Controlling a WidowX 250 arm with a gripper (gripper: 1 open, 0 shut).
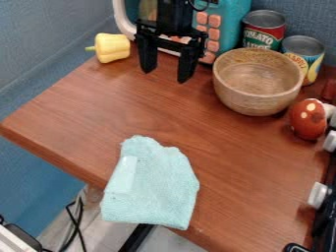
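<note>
My black gripper hangs at the back centre of the table, in front of a toy microwave, its two fingers apart with nothing seen between them. To its left lies a yellow pepper; to its right is a wooden bowl. A pale mint cloth lies at the front edge of the wooden table.
A tomato can and another can stand behind the bowl. A red spotted object and black items with white knobs line the right edge. The table's middle and left are clear.
</note>
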